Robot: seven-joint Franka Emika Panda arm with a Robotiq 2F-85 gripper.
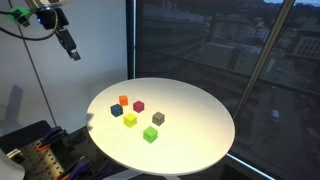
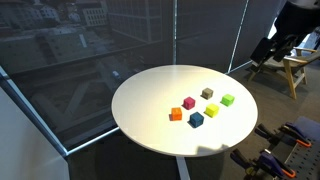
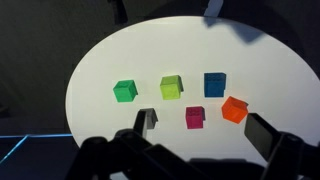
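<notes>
High above the near side of the table, my gripper looks down with its two fingers wide apart and nothing between them. Several small cubes lie on the white oval table (image 1: 195,120), each apart from the others. They are an orange cube (image 1: 123,100), a blue cube (image 1: 117,110), a yellow cube (image 1: 130,119), a magenta cube (image 1: 139,106), a grey cube (image 1: 158,118) and a green cube (image 1: 150,133). In the wrist view, the grey cube (image 3: 150,117) is partly covered by a finger (image 3: 128,152).
Bare tabletop stretches away beyond the cubes, wide and free in the second exterior view. A wooden chair (image 2: 292,68) stands off the table at the right there. Dark window panes (image 1: 220,50) line the room behind.
</notes>
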